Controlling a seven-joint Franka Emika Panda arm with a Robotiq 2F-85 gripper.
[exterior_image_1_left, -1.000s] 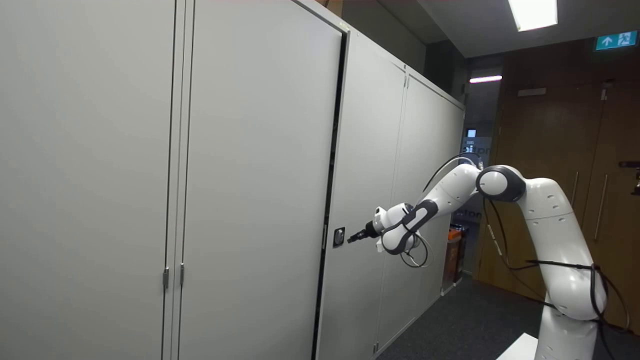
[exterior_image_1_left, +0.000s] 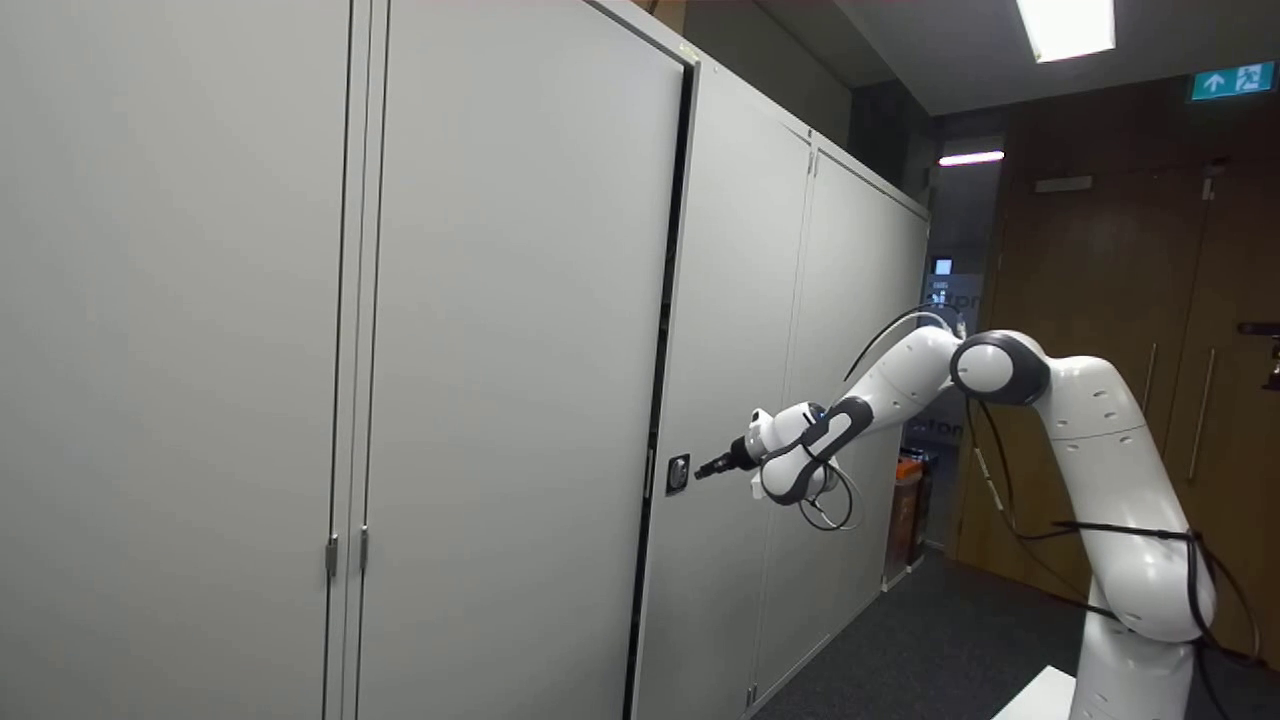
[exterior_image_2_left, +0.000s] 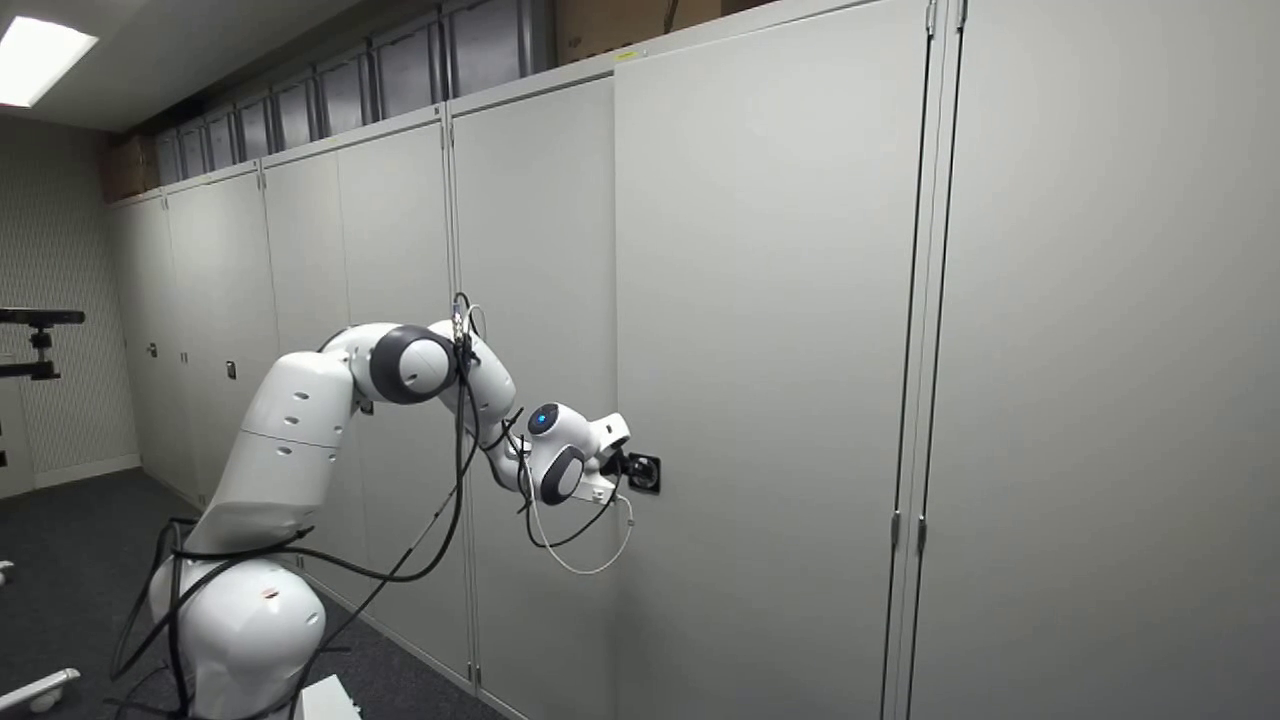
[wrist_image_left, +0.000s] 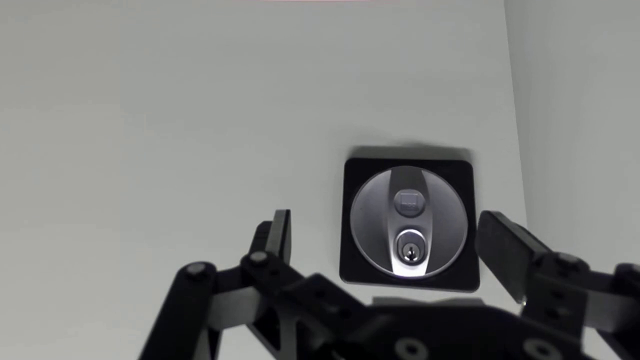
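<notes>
A round silver lock handle (wrist_image_left: 378, 222) on a black square plate (wrist_image_left: 349, 264) is set in a pale grey cabinet door (wrist_image_left: 210, 120), close to the door's edge. In the wrist view my gripper stands open, one finger left of the plate and the other at its right edge. Nothing is held. From the side, the fingertips appear a short way in front of the same lock handle (exterior_image_1_left: 679, 473), with a gap between them. That door (exterior_image_1_left: 732, 300) stands slightly proud of its neighbour, and a dark gap runs along its edge.
The neighbouring cabinet door (exterior_image_1_left: 516, 360) lies beyond the gap. More cabinet doors (exterior_image_2_left: 396, 228) line the wall on the other side. Cables (exterior_image_2_left: 450, 504) hang loosely from my arm. The floor (exterior_image_1_left: 948, 636) beside the cabinets looks clear.
My gripper has shifted very slightly upward in front of the lock handle. The door has not visibly moved.
</notes>
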